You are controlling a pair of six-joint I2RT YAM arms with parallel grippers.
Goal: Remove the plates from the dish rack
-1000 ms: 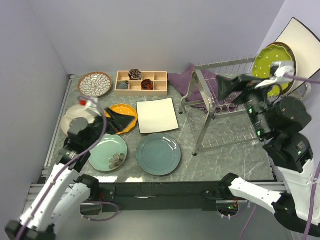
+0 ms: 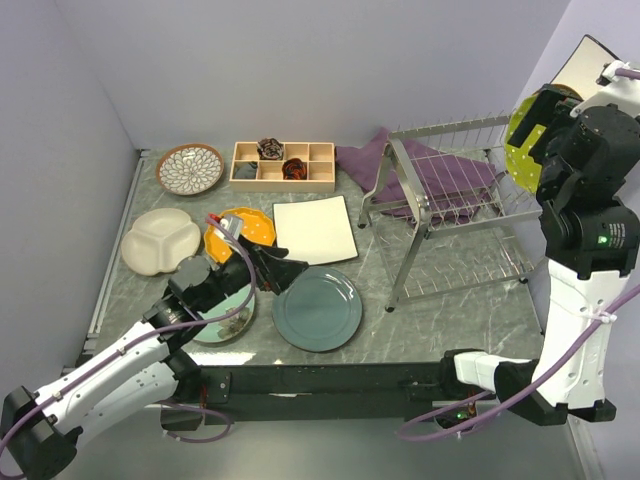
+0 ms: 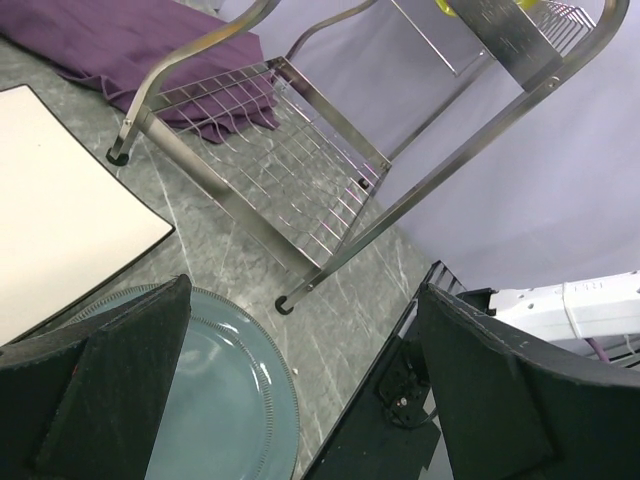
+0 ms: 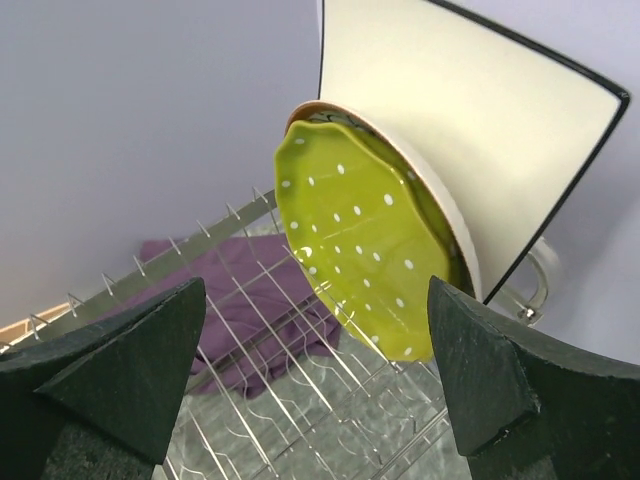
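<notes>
On the rack's right end stand a green plate with white dots [image 4: 350, 235], a brown-edged plate [image 4: 455, 215] behind it and a white square plate with a black rim [image 4: 450, 90]. The dish rack [image 2: 420, 225] shows only bare wires further left. My right gripper faces the green plate, open and empty; in the top view it covers part of that plate. Over the table my left gripper [image 2: 292, 272] is open, above the near edge of a white square plate [image 2: 315, 230] and next to a blue-grey plate [image 2: 317, 308]. Nothing sits between its fingers.
Left on the table are a yellow plate [image 2: 240, 226], a pale green plate [image 2: 225, 328], a divided cream plate [image 2: 160, 241] and a patterned bowl [image 2: 190, 169]. A wooden box [image 2: 284, 167] stands behind. Purple cloth [image 2: 360, 165] lies under the rack.
My right gripper has moved rightwards from over the rack to the green plate. The left gripper has moved right, from above the yellow plate towards the blue-grey one. The plates look unmoved.
</notes>
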